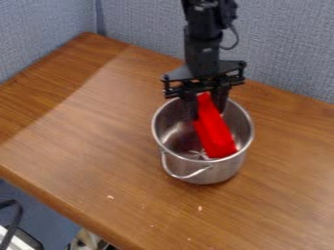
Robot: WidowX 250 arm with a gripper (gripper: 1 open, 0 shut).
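Note:
A steel pot [177,161] with a wire handle sits on the wooden table. My black gripper [202,96] reaches down into it from above, shut on a long red object [216,132]. The red object leans inside the pot, its lower end toward the near right.
The wooden tabletop [78,127] is bare to the left and right of the pot. A grey padded wall [287,49] stands behind. At the lower left the table's edge drops to a grey floor, where dark cables show.

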